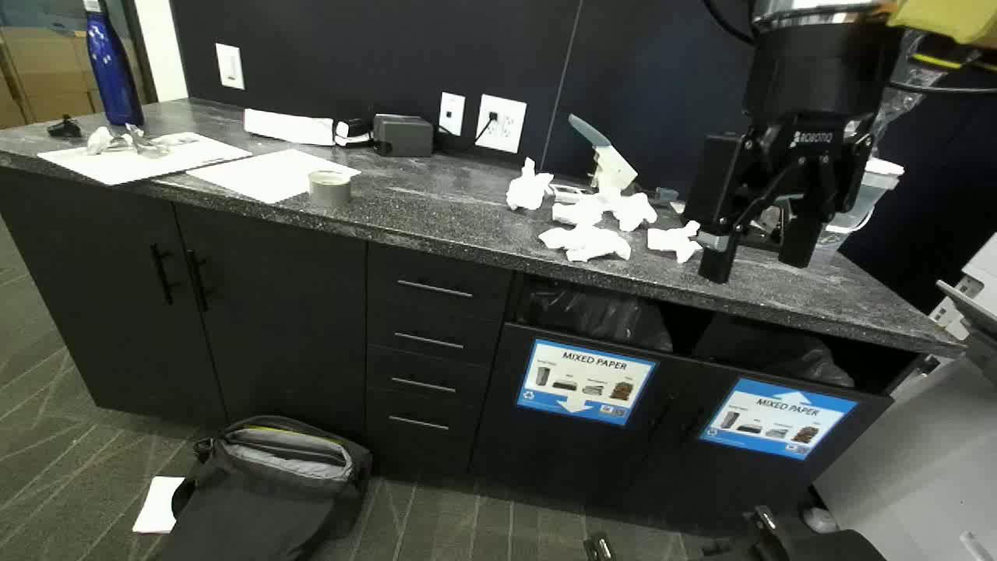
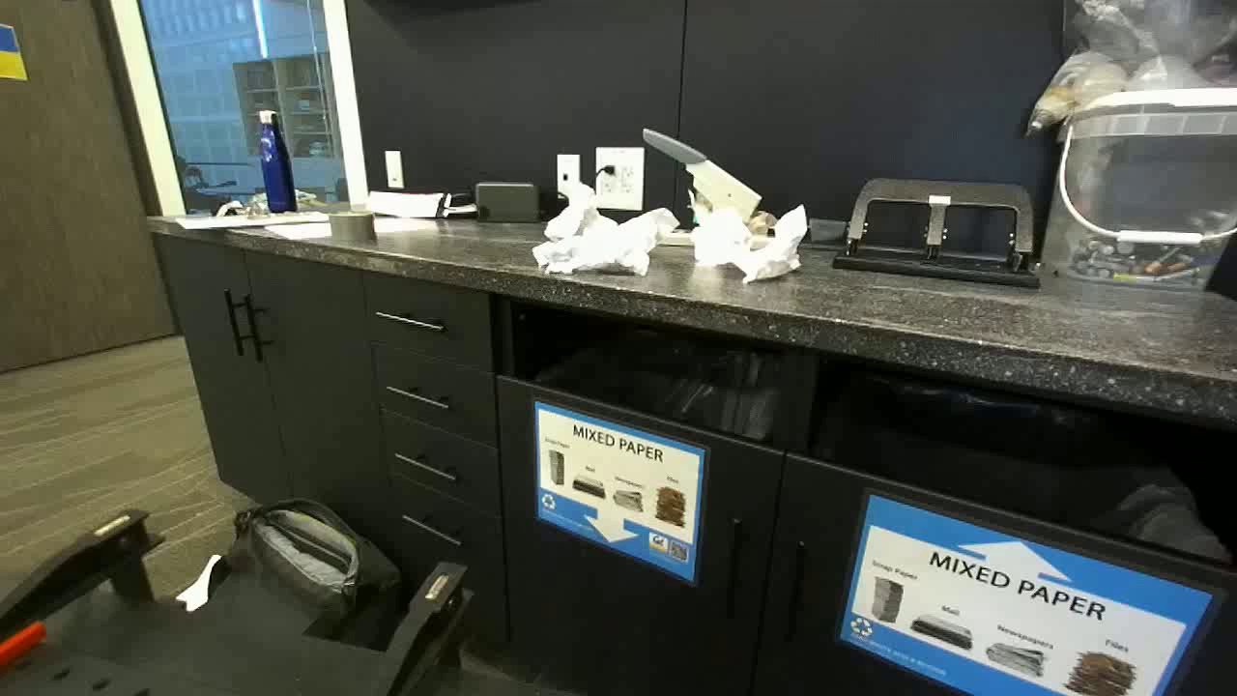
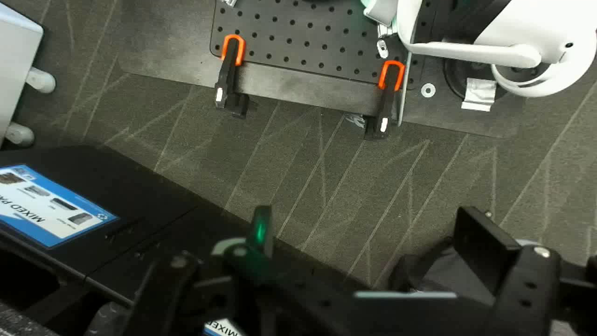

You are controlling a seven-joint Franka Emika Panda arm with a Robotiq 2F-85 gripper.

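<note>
Several crumpled white papers lie on the dark countertop, among them a front piece, a left piece and a right piece. In exterior view 2 they form a left clump and a right clump. My gripper appears at the right of exterior view 1, pointing down, open, with nothing held. Its fingers stand wide apart in the wrist view, with floor and cabinet showing beyond. Exterior view 2 does not show the gripper.
Below the counter are two open bin slots with "mixed paper" signs. A pale-handled tool stands behind the papers. A hole punch and a clear bucket occupy the right. A tape roll and a blue bottle are leftward.
</note>
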